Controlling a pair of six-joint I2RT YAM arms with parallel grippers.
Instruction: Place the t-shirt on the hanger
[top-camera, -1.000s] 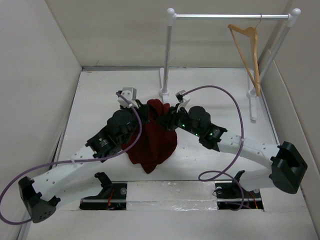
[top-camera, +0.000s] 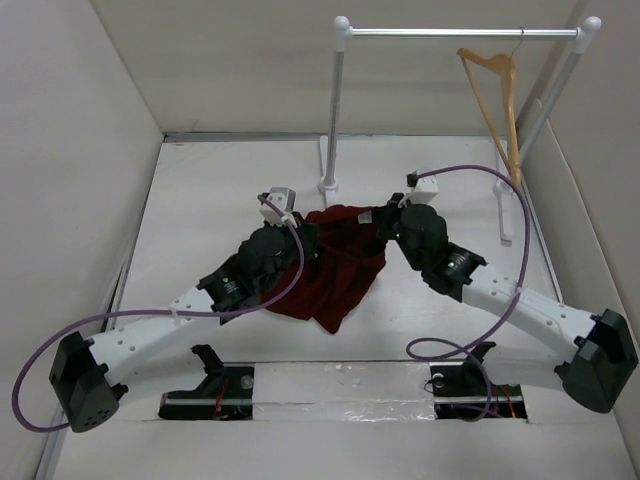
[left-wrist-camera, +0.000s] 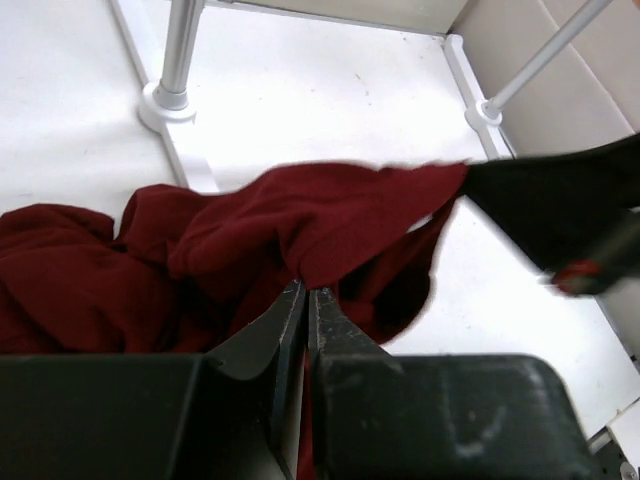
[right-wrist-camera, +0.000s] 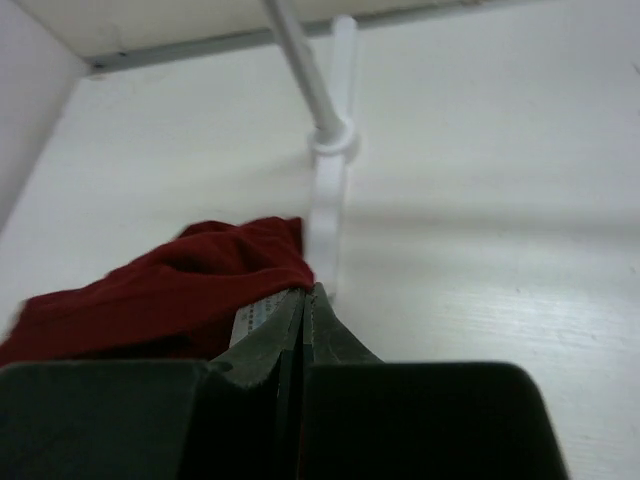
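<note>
The dark red t shirt (top-camera: 335, 285) is crumpled on the white table between my arms, its upper edge drawn out toward the right. My left gripper is shut on its fabric, which rises from between the fingertips. My right gripper is shut on the shirt's upper right edge, with a pale patch, perhaps a label, beside it. In the top view both grippers (top-camera: 380, 220) are over the shirt. The wooden hanger (top-camera: 489, 62) hangs on the rail at the upper right, apart from the shirt.
The white rack (top-camera: 440, 33) stands at the back; its left post (top-camera: 334, 120) and foot are just behind the shirt. Free table lies to the left and right. Walls enclose the sides and back.
My right gripper has moved to the right, drawing the shirt's upper part with it. My left gripper has also shifted right, and the shirt is more spread out.
</note>
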